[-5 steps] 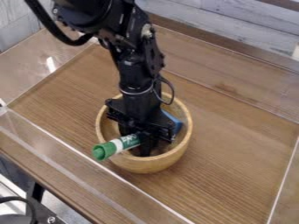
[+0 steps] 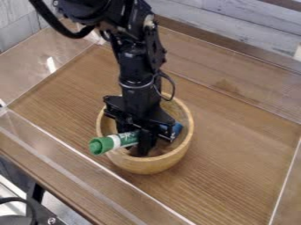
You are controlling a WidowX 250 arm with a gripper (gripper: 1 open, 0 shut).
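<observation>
My black gripper [image 2: 139,123] reaches down into a wooden bowl [image 2: 157,163] in the middle of the view. It is shut on a green cylindrical object [image 2: 104,144] with a white band, which lies tilted across the bowl's front left rim. A small blue object [image 2: 175,130] sits at the right inside the bowl, partly behind the gripper. The fingertips are dark and largely hidden among the objects.
The wooden table [image 2: 235,167] is clear to the right and left of the bowl. A white panelled wall [image 2: 235,22] runs along the back. Black cables show at the bottom left edge.
The green object and my gripper have shifted slightly up, and the green end sits a little higher and further left.
</observation>
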